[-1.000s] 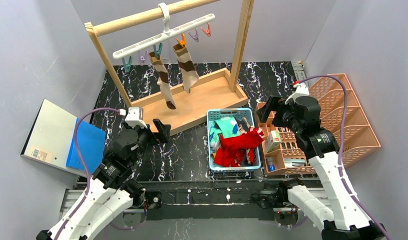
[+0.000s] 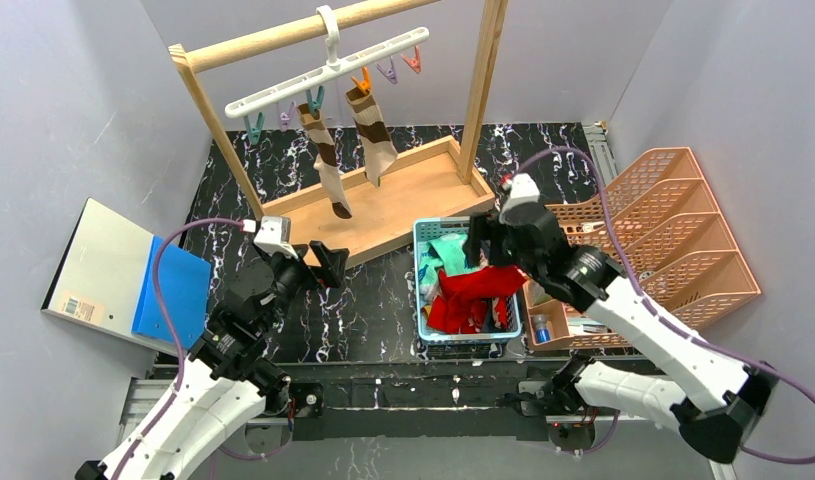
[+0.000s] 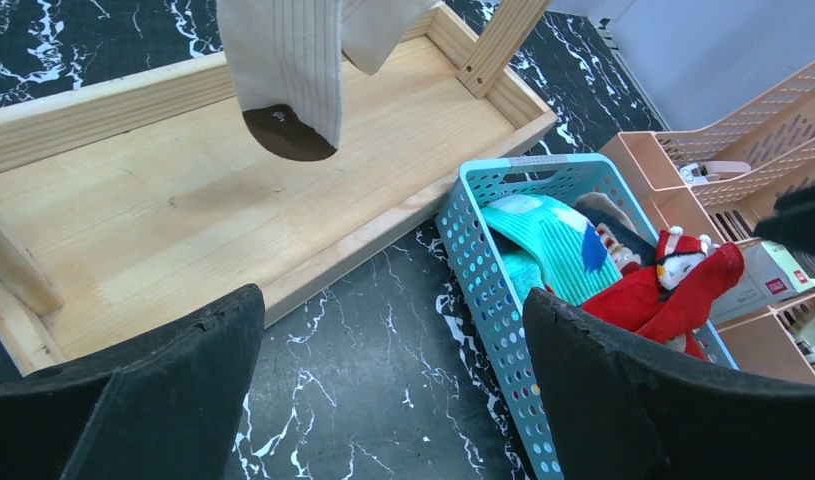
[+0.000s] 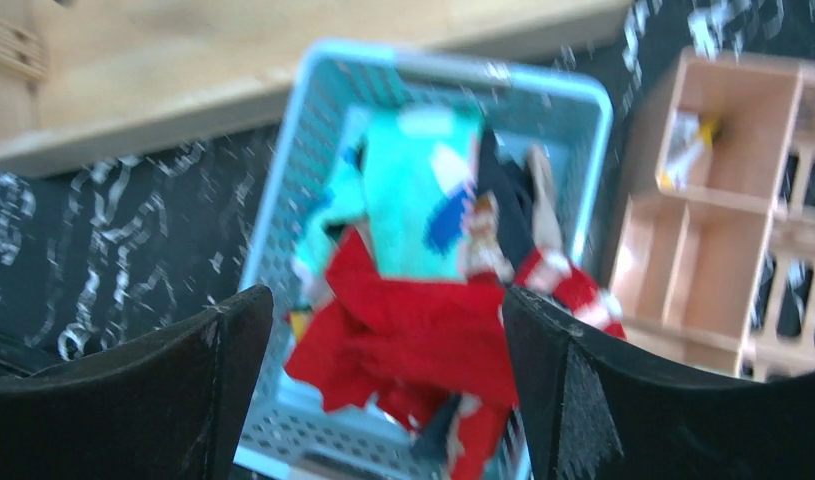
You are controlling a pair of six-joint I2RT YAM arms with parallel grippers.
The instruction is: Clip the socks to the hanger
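Note:
A white hanger (image 2: 263,96) with coloured clips hangs from the wooden rack; two brown-and-cream socks (image 2: 373,139) hang from it, one by an orange clip. The blue basket (image 2: 419,310) holds red socks (image 2: 461,290) and a turquoise sock (image 4: 418,190), among other socks. My right gripper stands open above the basket, facing down onto the socks, nothing visibly held. My left gripper is open at the left of the basket, below the hanging socks, with nothing between its fingers.
A wooden tray (image 2: 403,216) sits under the rack. A peach organizer (image 2: 683,220) stands right of the basket. A blue-and-white binder (image 2: 178,290) leans at the far left. Dark marble surface shows between left gripper and basket.
My right arm has swung leftward from over the organizer to over the basket. My left arm has shifted very slightly; the hanging socks are unchanged.

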